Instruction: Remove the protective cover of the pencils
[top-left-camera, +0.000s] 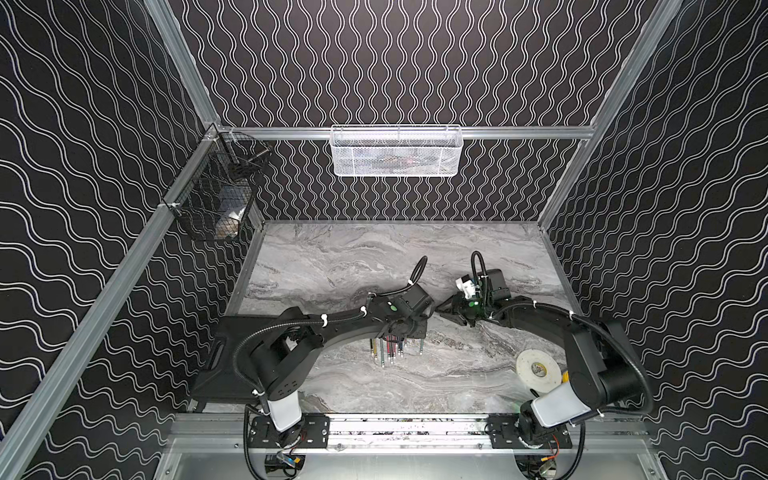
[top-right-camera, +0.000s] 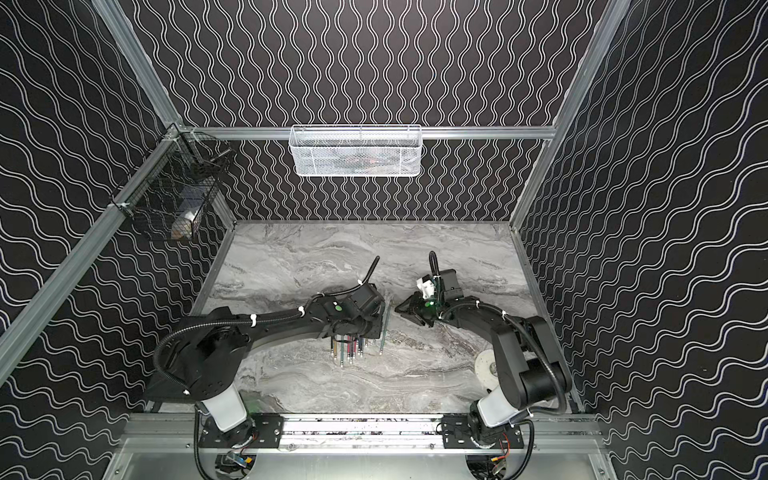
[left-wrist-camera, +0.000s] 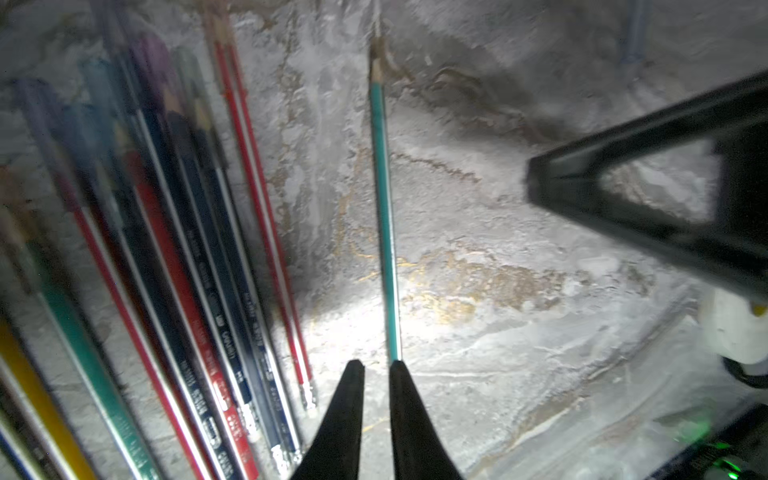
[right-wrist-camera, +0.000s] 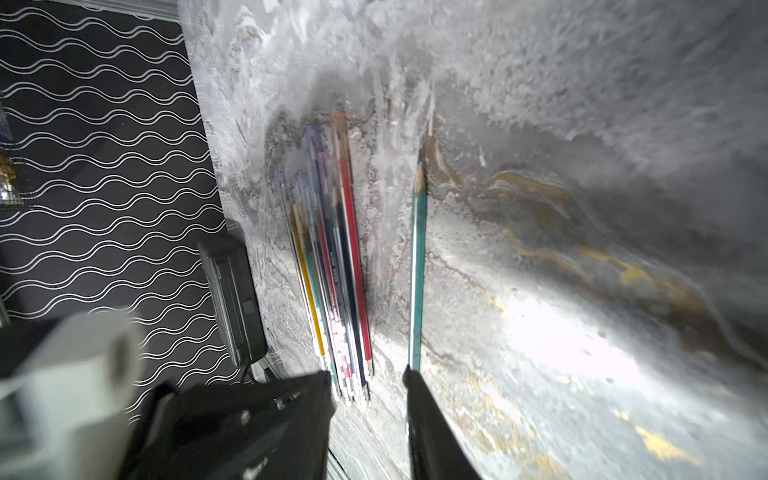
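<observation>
A row of several pencils (right-wrist-camera: 356, 272) with translucent covers on their tips lies on the marble table, mostly beneath my left arm in the top views. Apart to their right lies a teal pencil (left-wrist-camera: 384, 200), its tip bare of any cover. My left gripper points down over it, fingertips slightly apart, open, with the pencil seen beyond the gap. My right gripper is to the right of the teal pencil in the top views, lower fingers parted over the table, open, nothing visible held between them.
A black case (top-left-camera: 224, 360) lies at the left, a white roll (top-left-camera: 537, 369) at the front right. Mesh baskets (top-left-camera: 396, 152) hang on the back and left rails. The back of the table is clear.
</observation>
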